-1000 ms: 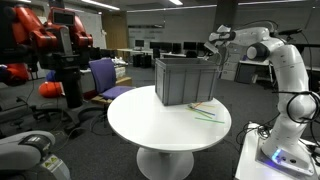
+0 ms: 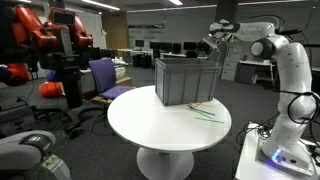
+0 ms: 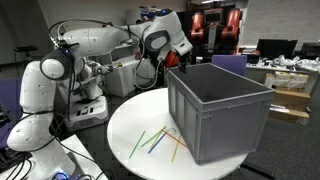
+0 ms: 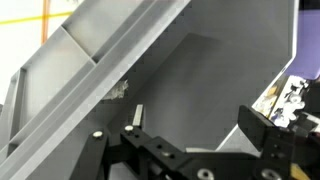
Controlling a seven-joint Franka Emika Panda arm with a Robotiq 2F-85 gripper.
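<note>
The large grey bin (image 3: 215, 118) stands upright on the round white table (image 2: 150, 120), its top open. Over its rim is my gripper (image 3: 186, 60), at the end of the outstretched arm. In the wrist view my gripper is open, its dark fingers apart with nothing between them, and the bin's grey wall (image 4: 95, 75) runs diagonally below. Thin coloured sticks lie on the table beside the bin, among them a green stick (image 3: 137, 145), a blue stick (image 3: 156, 143) and an orange stick (image 2: 201, 103). From exterior view 1 the bin's inside is hidden.
The front and left of the table (image 3: 125, 118) are clear. Past the table are a purple chair (image 2: 103, 75) and a large red and black machine (image 2: 55, 50). The arm's white base (image 2: 285, 150) stands off to the table's right.
The arm has shifted a little, its outer links now standing differently at the upper right. The bin and the sticks have not moved.
</note>
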